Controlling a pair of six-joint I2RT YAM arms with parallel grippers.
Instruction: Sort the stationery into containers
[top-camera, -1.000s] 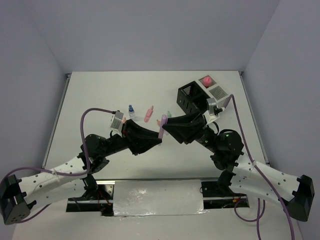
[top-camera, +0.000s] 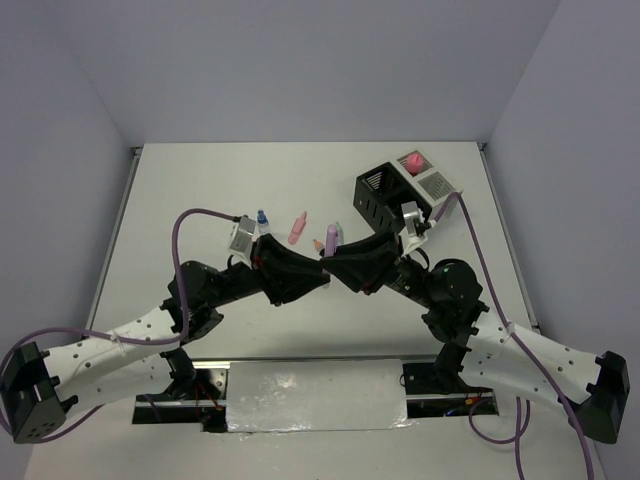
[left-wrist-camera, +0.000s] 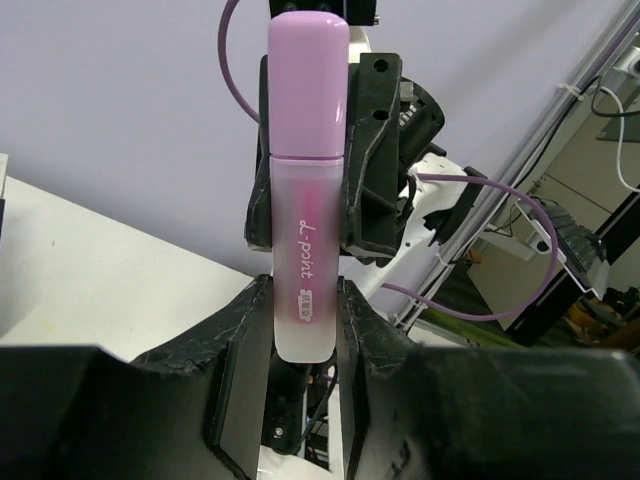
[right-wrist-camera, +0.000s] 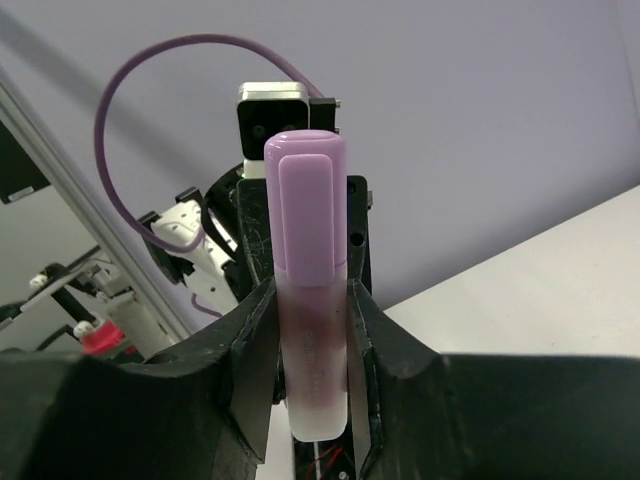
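A pink-purple capped pen-like bottle (top-camera: 331, 238) stands upright between the two grippers above the middle of the table. My left gripper is shut on its lower body, with the purple cap and the "d-point" lettering showing above its fingers. From the other side my right gripper is shut on the same bottle, its cap rising above the fingers. A pink bottle (top-camera: 298, 228) lies and a blue-capped bottle (top-camera: 263, 222) stands on the table behind the left gripper. The black container (top-camera: 372, 207) sits at the back right.
Beside the black container is a whitish tray (top-camera: 437, 186) with a grated surface, and a round pink item (top-camera: 414, 163) lies in its far section. Small orange and green pieces show partly behind the grippers. The table's back left is clear.
Both grippers have come closer together around the bottle. The left has shifted slightly right, the right slightly left. The bottle has gone from tilted to upright.
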